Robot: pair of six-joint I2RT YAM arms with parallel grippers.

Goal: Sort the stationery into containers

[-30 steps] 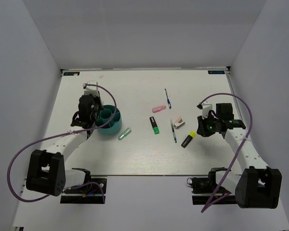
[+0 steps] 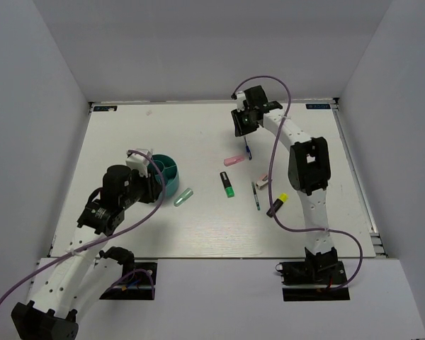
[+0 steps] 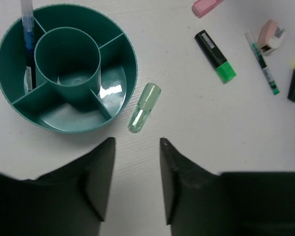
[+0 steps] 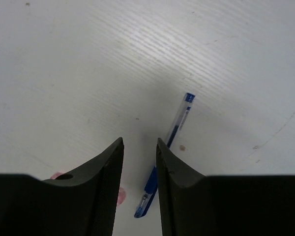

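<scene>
A teal round organizer (image 3: 130, 93) with several compartments stands at the left of the table; a blue pen (image 3: 29, 37) leans in one of them. My left gripper is open and empty, close to the organizer and the pale green marker (image 3: 144, 107) lying beside it. Over at the far side, my right gripper hangs partly open, nothing between its fingers, above a clear pen with blue ends (image 4: 177, 125) that lies on the table. On the table too are a pink item (image 2: 234, 160), a black-and-green marker (image 2: 227, 184), a green-ended pen (image 2: 256, 197), a pink-and-white piece (image 2: 262, 181) and a black-and-yellow marker (image 2: 277, 205).
The white table (image 2: 198, 234) is clear along its front and at the back left. Purple cables loop from both arms. Grey walls (image 2: 389, 142) bound the sides and back.
My right arm has swung from the right front to the far side, over the blue-ended pen. The loose stationery has stayed put.
</scene>
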